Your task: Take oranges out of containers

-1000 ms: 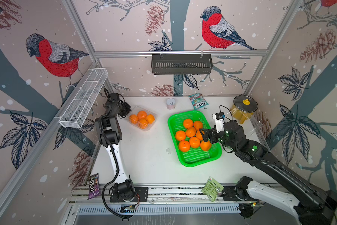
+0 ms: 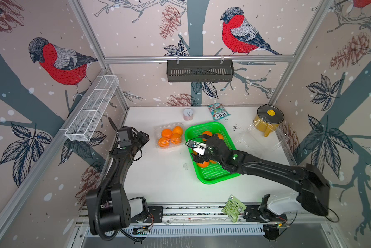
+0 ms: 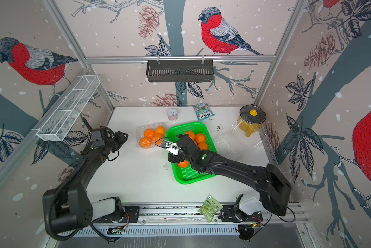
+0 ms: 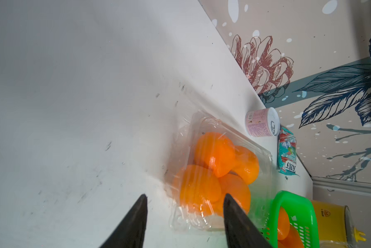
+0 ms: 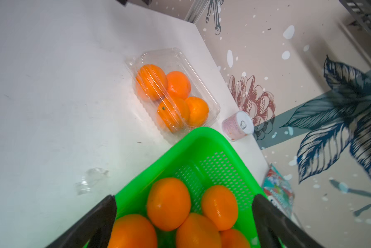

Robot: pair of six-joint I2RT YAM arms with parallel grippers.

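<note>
A clear plastic box [image 2: 156, 131] with several oranges [image 2: 175, 138] in it stands left of the green basket [image 2: 211, 180]. The basket holds several more oranges [image 5: 169, 203], partly covered by the right arm in both top views. My left gripper is part open at the left of the clear box, with only air between its fingers. Over the basket's left part, my right gripper stands open; oranges show below and beyond its fingers, and none is held.
A small can [image 2: 188, 114] and a blue packet [image 2: 218, 111] lie behind the box and basket. At the back right stands a yellow pot [image 2: 268, 122], with clear plastic [image 2: 251, 140] before it. The table's front left is bare.
The clear box has moved right, close to the basket, and turned straighter. My left gripper has come forward and is now apart from it. The right gripper has swung left over the basket.
</note>
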